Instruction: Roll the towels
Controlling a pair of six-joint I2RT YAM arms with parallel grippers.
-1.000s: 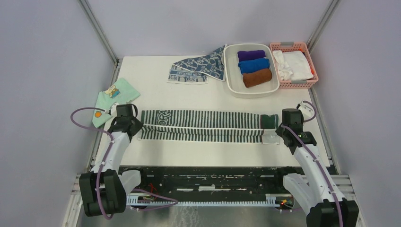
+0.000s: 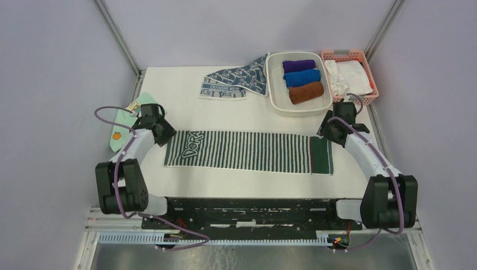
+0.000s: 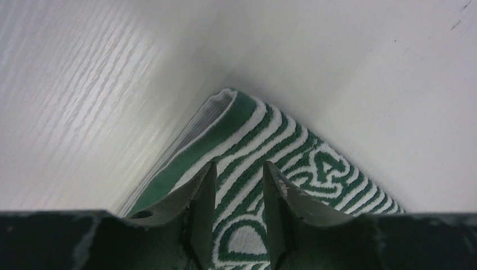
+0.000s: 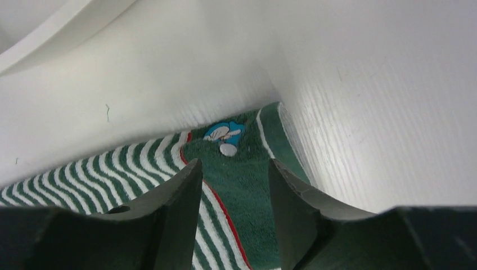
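A green-and-white striped towel lies as a long, flat folded strip across the table, lettering near its left end and a plain green band at its right end. Over its far left corner hovers my left gripper, fingers apart, the folded edge showing ahead of them. My right gripper is above the far right corner, also open, with a small blue-and-white figure on the cloth just beyond its fingertips. Neither gripper has cloth between its fingers.
A white bin holds rolled purple, blue and brown towels. Beside it stands a pink basket of white cloths. A blue patterned towel lies at the back, a pale green cloth at the left. Bare table surrounds the strip.
The strip's far flap was only partly folded a second ago and now lies flat over the near half, making one narrow strip. Both arms have moved forward to the strip's far corners.
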